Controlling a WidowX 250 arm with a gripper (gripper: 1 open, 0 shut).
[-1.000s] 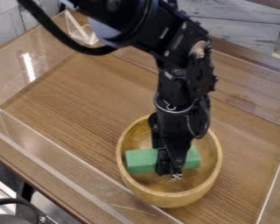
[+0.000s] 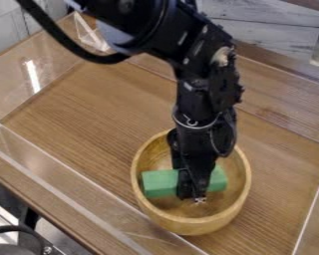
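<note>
My gripper (image 2: 194, 184) reaches straight down into a round yellow wooden bowl (image 2: 229, 212) and is shut on a green block (image 2: 162, 182) inside it. The block lies crosswise in the bowl, its left end showing beside the fingers and a shorter part to their right. The fingertips and much of the block's middle are hidden by the black gripper body.
The bowl stands on a wooden tabletop (image 2: 85, 120) with clear space to the left and behind it. Clear acrylic strips run along the left edge, and dark cables show at the lower left.
The arm and gripper have shifted very slightly, with the green block still in the bowl between the fingers. Little else differs.
</note>
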